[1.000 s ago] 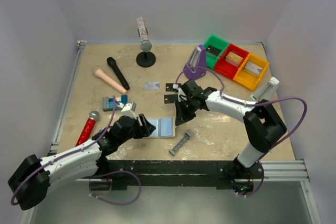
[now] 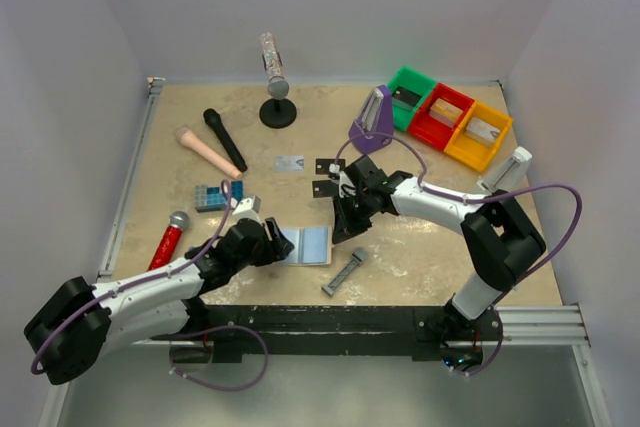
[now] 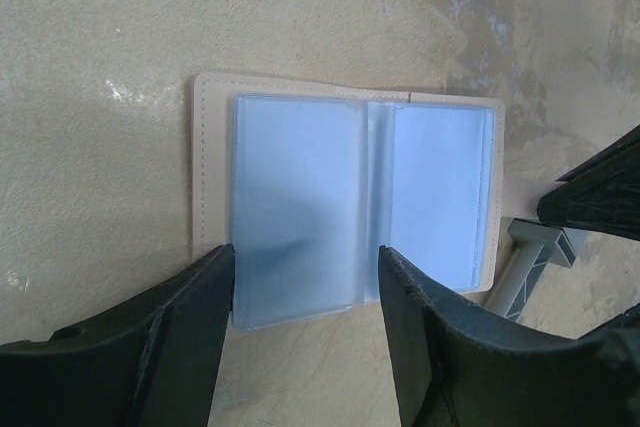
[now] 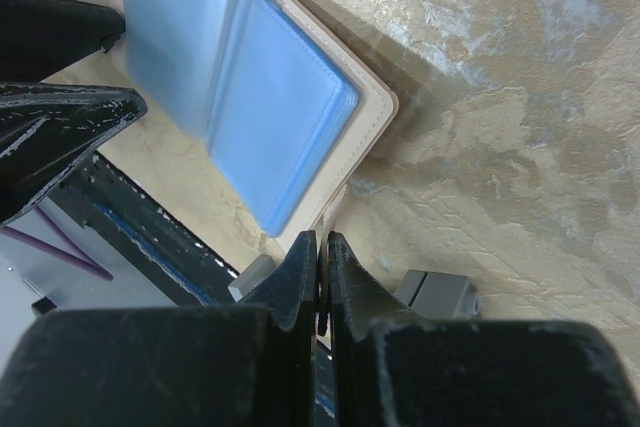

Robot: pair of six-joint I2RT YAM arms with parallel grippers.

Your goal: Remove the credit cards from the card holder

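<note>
The open card holder, a beige cover (image 3: 210, 147) with translucent blue sleeves (image 3: 300, 187), is held by my right gripper just above the table, near the table's front edge. Over the near edge of its left sleeve, my left gripper is open, a fingertip to either side. No card stands between those fingers. My right gripper is shut on a thin beige flap (image 4: 336, 204) running out from the holder's right edge. Behind the holder, a pale card (image 2: 289, 163) and two dark cards (image 2: 328, 166) (image 2: 325, 188) lie on the table. Whether the sleeves still contain cards is unclear.
A grey dumbbell-shaped piece (image 2: 345, 272) lies right of the holder. Microphones (image 2: 225, 140) and a blue block tray (image 2: 218, 196) are at left. Coloured bins (image 2: 440, 117), a purple stand (image 2: 373, 122) and a white object (image 2: 507, 171) stand back and right. The right-centre table is fairly clear.
My left arm has shifted slightly to the right, its fingers staying over the holder. The holder and right gripper have edged a little to the left together.
</note>
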